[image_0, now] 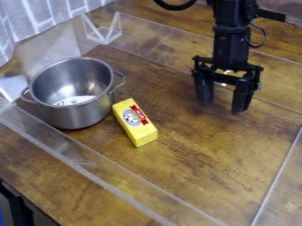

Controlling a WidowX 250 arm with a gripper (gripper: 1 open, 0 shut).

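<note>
My black gripper [223, 95] hangs over the right side of the wooden table, its fingers apart and open. Something small and pale shows just behind the fingers, too hidden to name. A steel pot [71, 113] with two handles stands on the left, a small pale item inside it. A yellow box [136, 126] with a red and white label lies on the table just right of the pot, left of and nearer than my gripper.
Clear plastic edging [104, 175] runs along the near left, and clear plastic pieces stand behind the pot. The middle and front right of the wooden table [218, 168] are bare.
</note>
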